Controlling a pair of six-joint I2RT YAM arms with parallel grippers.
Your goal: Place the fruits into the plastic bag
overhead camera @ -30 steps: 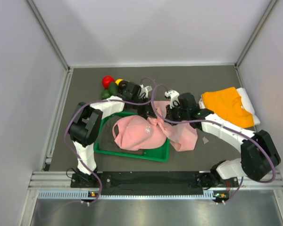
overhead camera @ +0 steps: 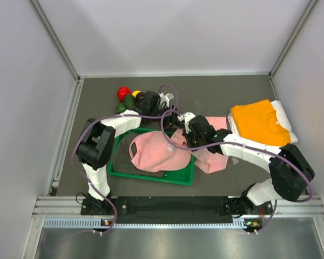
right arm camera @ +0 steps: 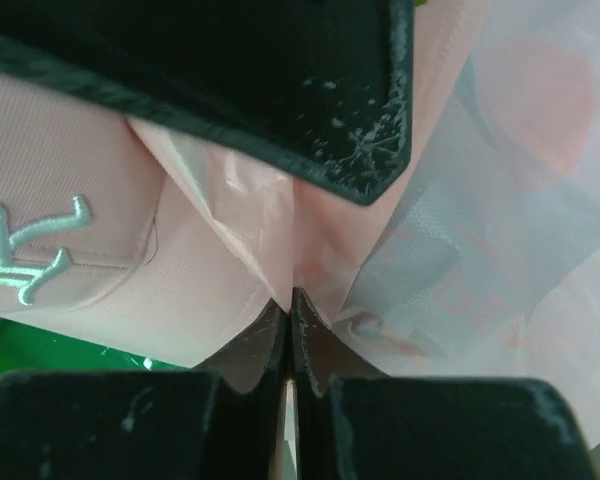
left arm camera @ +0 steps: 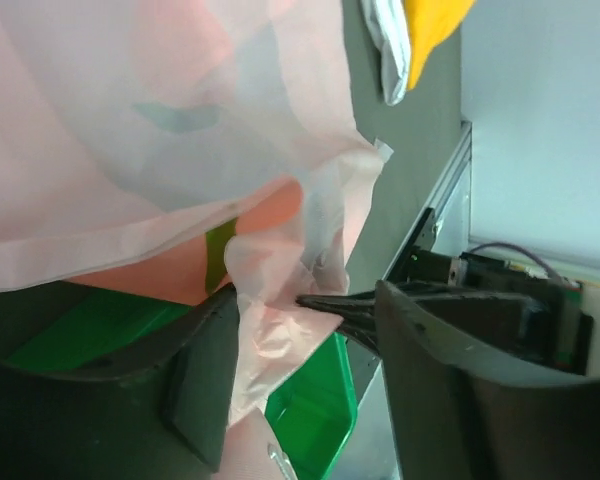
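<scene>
The thin pink plastic bag point(overhead camera: 210, 161) point(left arm camera: 130, 140) lies beside and partly over the green basket point(overhead camera: 129, 175). My left gripper point(overhead camera: 170, 116) is at its top edge, part open, with crumpled bag between the fingers. My right gripper point(overhead camera: 183, 135) is shut at the bag, a pinched fold at its fingertips. A pink cap point(overhead camera: 156, 154) point(right arm camera: 60, 160) lies in the basket. The fruits, a red one point(overhead camera: 123, 93), yellow one point(overhead camera: 136, 94) and green ones point(overhead camera: 128, 101), sit behind my left arm.
An orange cloth point(overhead camera: 259, 124) on a white folded item point(overhead camera: 286, 121) lies at the right. The back and front edge of the grey table point(overhead camera: 216, 89) are clear.
My right gripper has moved toward the front-left, down toward the basket's right side, and the bag has shifted with it. The left arm is nearly still.
</scene>
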